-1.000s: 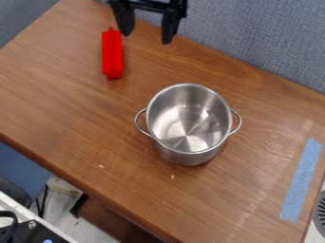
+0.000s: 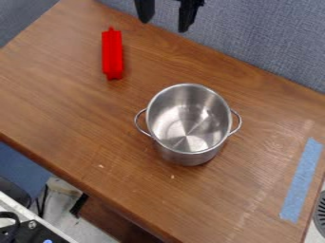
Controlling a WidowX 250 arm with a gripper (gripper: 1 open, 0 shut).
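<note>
A red bottle-like object (image 2: 112, 54) lies on the wooden table (image 2: 76, 114) at the upper left. A steel pot (image 2: 187, 127) with two side handles stands right of and below it, with nothing visible inside. The black gripper (image 2: 166, 14) hangs at the top edge, above and apart from both, its two fingers spread with nothing seen between them; its upper part is out of frame.
A strip of blue tape (image 2: 301, 180) is on the table at the right. A blue padded surface (image 2: 267, 52) borders the back. Cables and hardware fill the lower left corner. The table's left half is mostly clear.
The gripper has moved up toward the top edge and to the right, away from the red object. The red object and the pot have not moved.
</note>
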